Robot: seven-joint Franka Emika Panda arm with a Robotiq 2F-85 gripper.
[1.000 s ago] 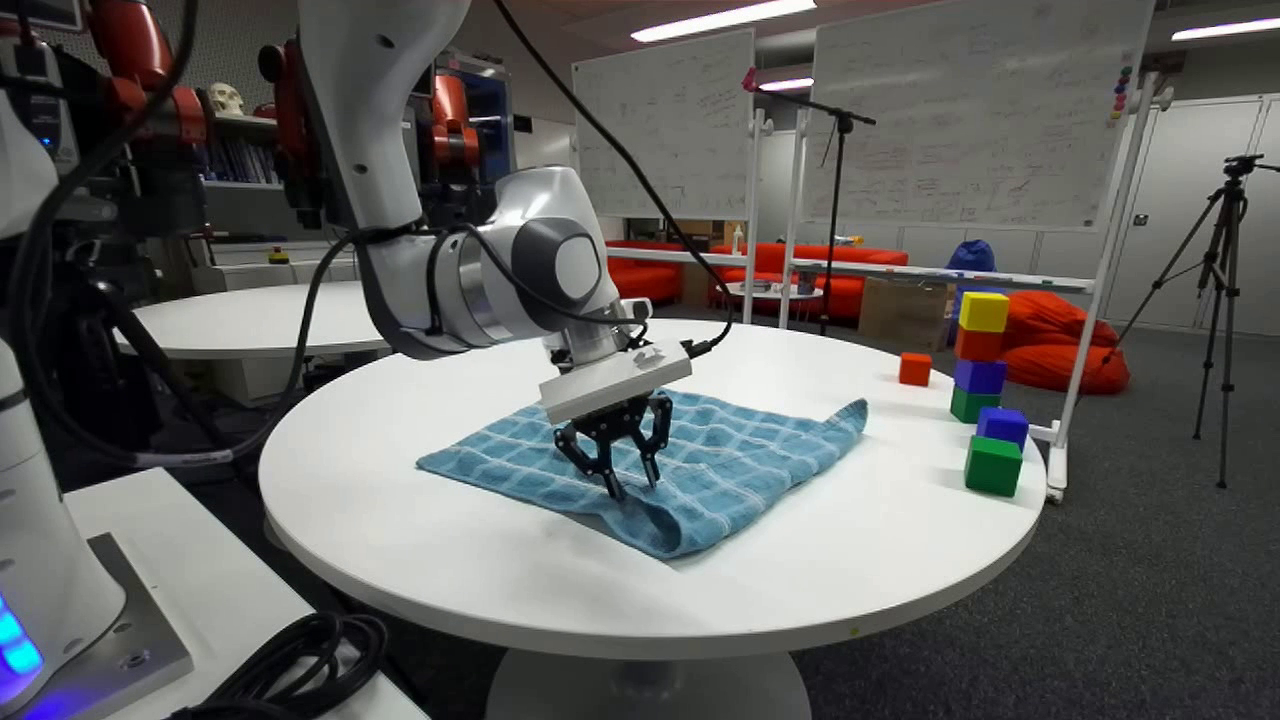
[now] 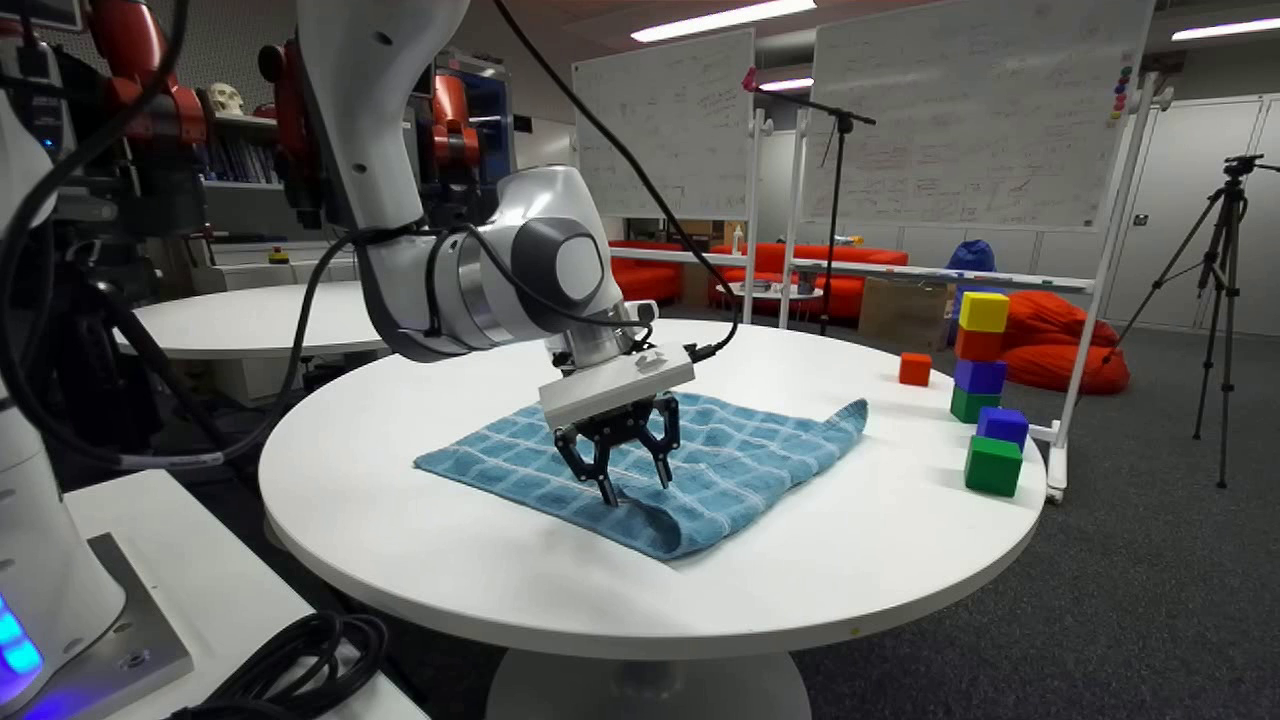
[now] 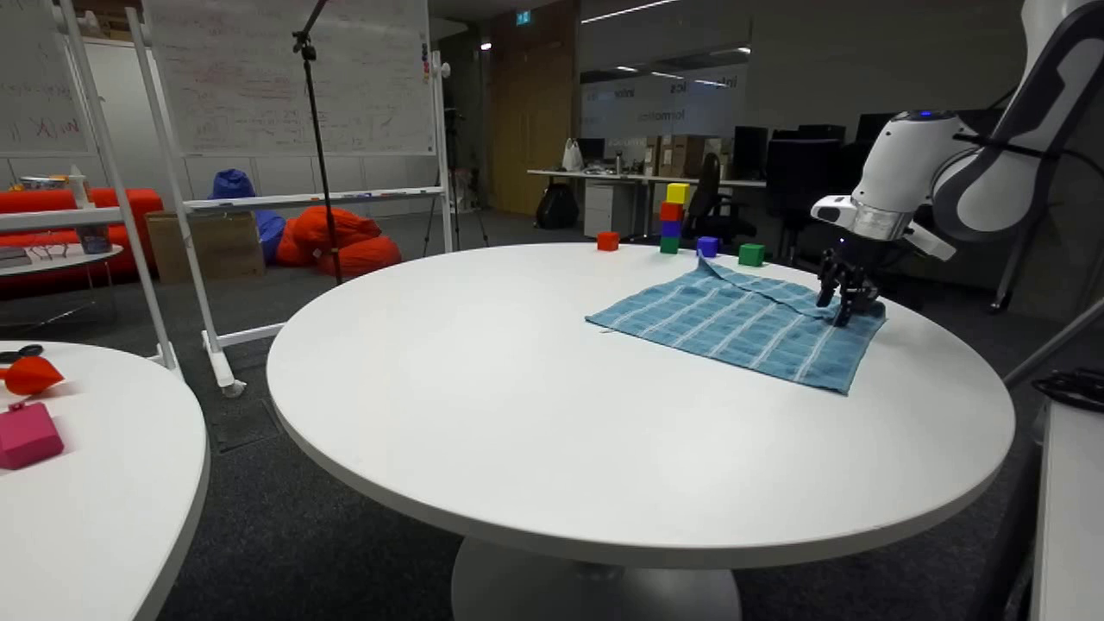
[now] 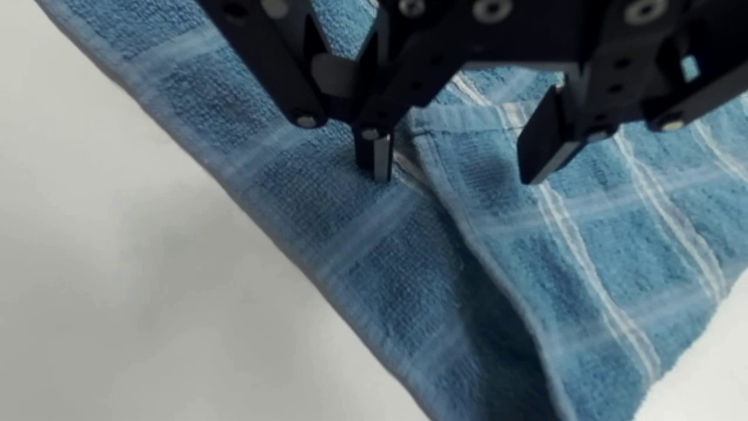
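A blue towel with white check lines (image 2: pixel 750 462) lies on the round white table, partly folded over itself. Its near corner curls up in a small loop in exterior view 1. My gripper (image 2: pixel 639 490) points down over this folded part, its fingers spread apart. In the wrist view, one finger (image 4: pixel 382 158) is by the lower layer, while the other stands above the folded upper layer (image 4: pixel 596 245). The upper layer's hem runs through the gap, and neither finger pinches cloth. Whether the fingertips touch the towel is hard to tell.
Toward the right edge of the table in exterior view 1 stands a block stack with a yellow cube (image 2: pixel 984 312) on top. A red cube (image 2: pixel 914 368), a blue cube (image 2: pixel 1003 426) and a green cube (image 2: pixel 993 466) are near it. Bare tabletop surrounds the towel.
The gripper's fingers have spread wider. The towel's near edge below them, slightly raised before, now lies flatter on the table. The arm has barely moved.
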